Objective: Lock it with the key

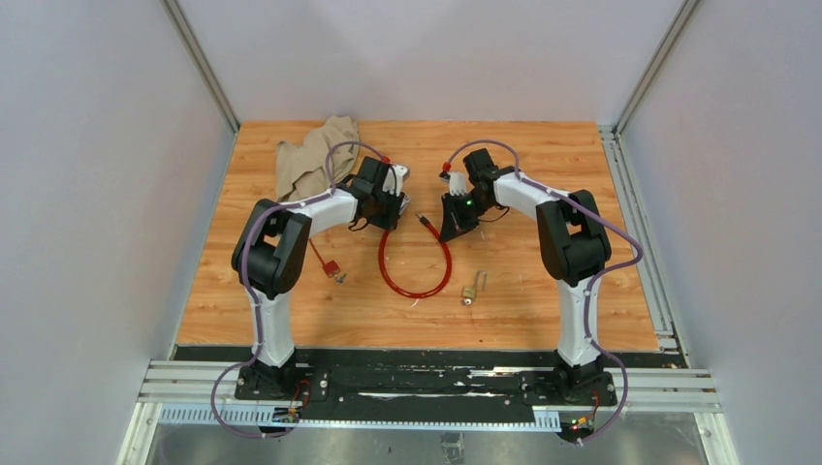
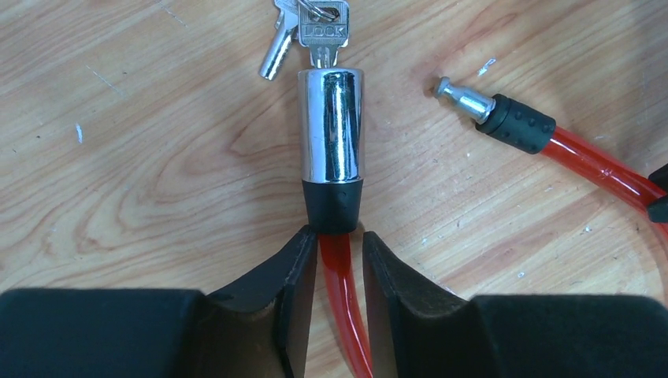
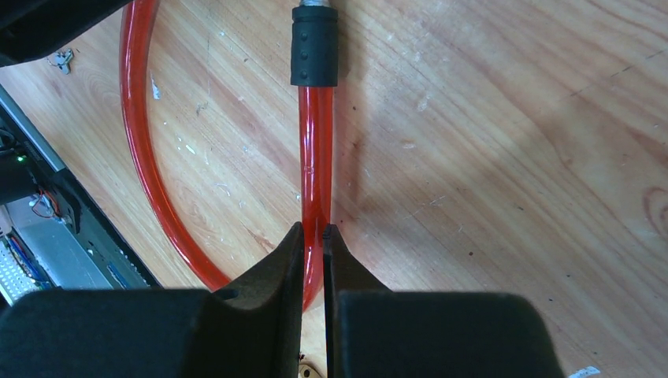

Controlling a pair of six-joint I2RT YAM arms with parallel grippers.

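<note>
A red cable lock (image 1: 414, 293) lies in a U. Its chrome lock head (image 2: 332, 126), keys (image 2: 323, 27) at its top end, is just beyond my left gripper, whose fingers stand a little apart either side of the red cable below the black collar. The other end, a metal pin (image 2: 465, 101) with black sleeve, lies apart from the head, to the right in the left wrist view. My right gripper has its fingertips close together on the red cable below that sleeve.
A beige cloth (image 1: 310, 160) lies at the back left. A small red lock (image 1: 331, 267) with keys is at the front left, a brass padlock (image 1: 469, 294) in front of my right arm. The table (image 1: 523, 320) is clear at the right.
</note>
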